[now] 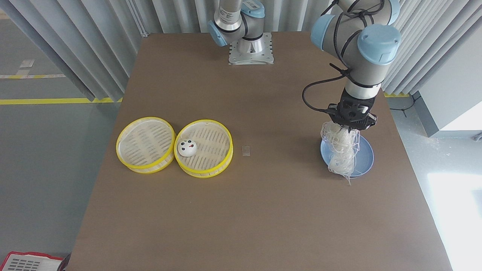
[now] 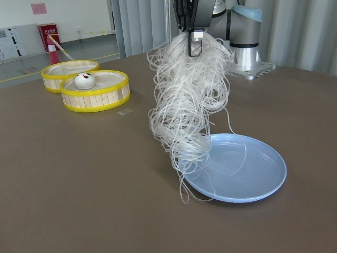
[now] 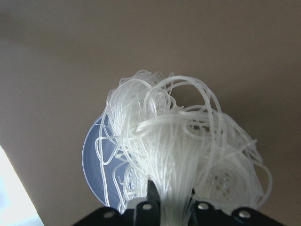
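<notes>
A tangle of white translucent noodle-like strands hangs from my gripper, which is shut on a bunch of them. The tangle is lifted high, with loose ends trailing down onto a light blue plate at the right of the table. In the wrist view the strands cover much of the gripper's fingers.
Two yellow-rimmed steamer baskets stand to the left, the nearer right one holding a white ball with a face. My own arm's base is at the back. The table's front is clear.
</notes>
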